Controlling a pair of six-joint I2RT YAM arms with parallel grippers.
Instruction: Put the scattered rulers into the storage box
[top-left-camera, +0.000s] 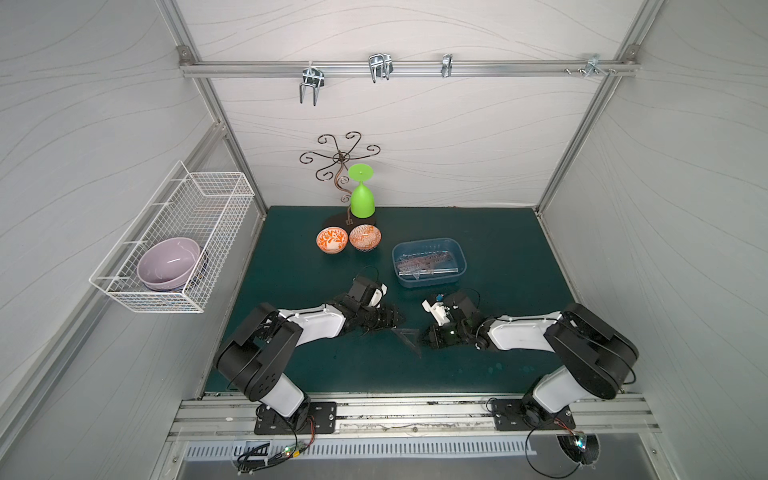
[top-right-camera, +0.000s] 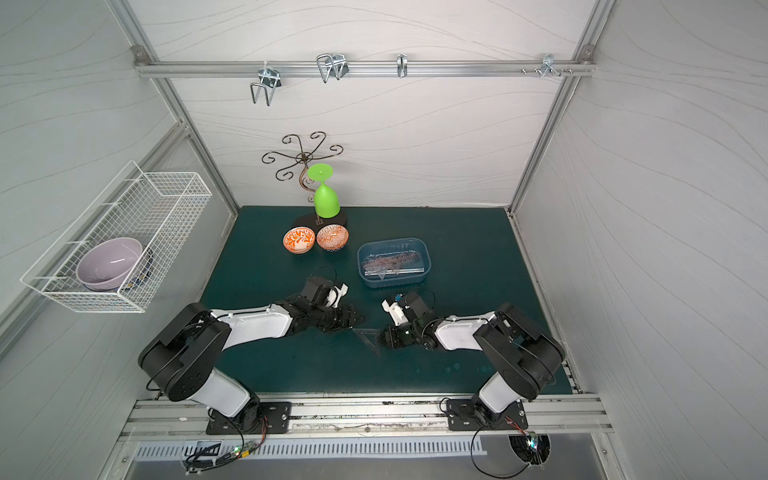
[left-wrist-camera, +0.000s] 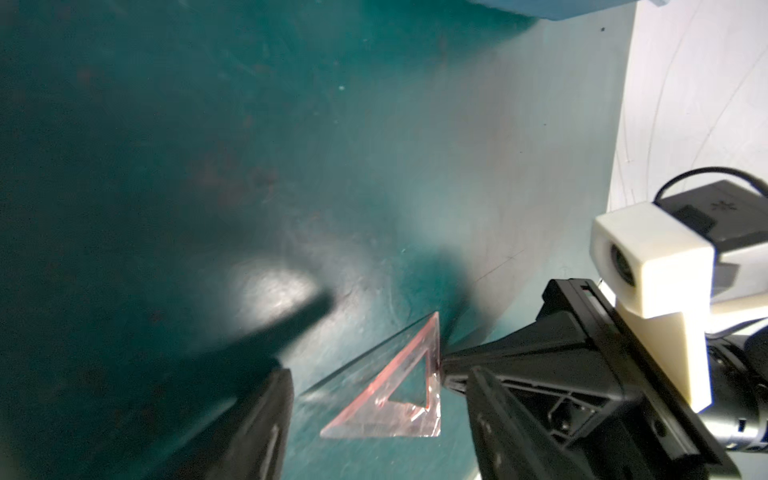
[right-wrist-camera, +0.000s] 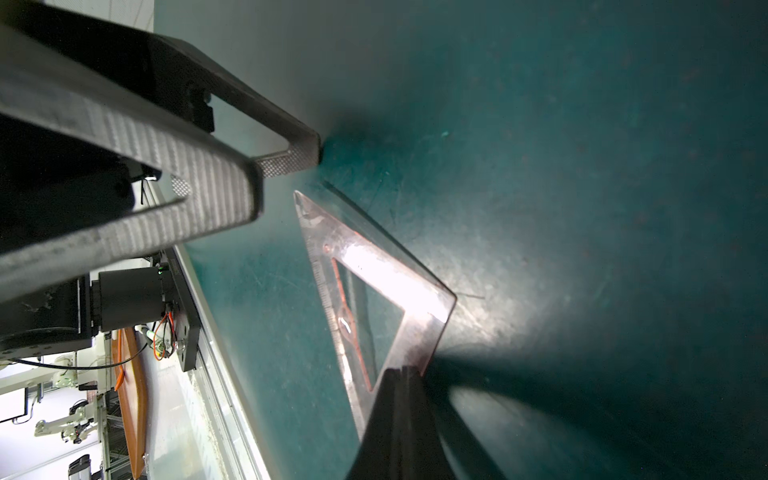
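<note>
A clear set-square ruler (right-wrist-camera: 376, 264) with reddish edges spans the gap between my two grippers. My right gripper is shut on one end of it, its fingertips meeting over the plastic. My left gripper stands open; in the left wrist view the ruler (left-wrist-camera: 400, 412) appears between its spread fingers, which do not grip it. The right wrist view shows the left fingers (right-wrist-camera: 292, 158) close to the ruler's pointed far corner. Behind both grippers, the blue storage box (top-left-camera: 429, 281) contains several clear rulers (top-left-camera: 424, 262).
Two orange patterned bowls (top-left-camera: 332, 240) and a green goblet (top-left-camera: 362, 200) by a metal scroll stand (top-left-camera: 341, 157) occupy the back left. A wire basket (top-left-camera: 224, 208) with a lilac bowl (top-left-camera: 169, 264) hangs on the left wall. The table's right rear is clear.
</note>
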